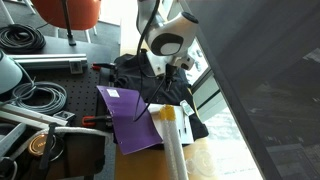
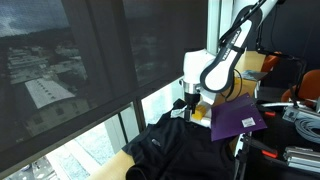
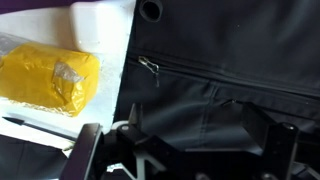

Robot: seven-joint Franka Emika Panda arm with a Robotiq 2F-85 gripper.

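My gripper is open above a black garment (image 3: pixel 185 95) with a zipper. Only cloth shows below the gap between its fingers. In exterior view 1 the gripper (image 1: pixel 174 72) hangs over the dark cloth, and exterior view 2 shows the gripper (image 2: pixel 188 104) beside the yellow piece. A yellow wrapped package (image 3: pixel 45 78) lies at the left of the wrist view, clear of the fingers, on something white. The same yellow piece (image 1: pixel 168 114) shows at the end of a long whitish strip (image 1: pixel 174 150) in exterior view 1.
A purple panel (image 1: pixel 130 118) stands beside the work area. Coiled cables (image 1: pixel 40 97) lie on a black perforated surface to the left. A dark screen (image 2: pixel 90 70) borders the table's other side. Bare wooden tabletop (image 1: pixel 140 163) shows near the front.
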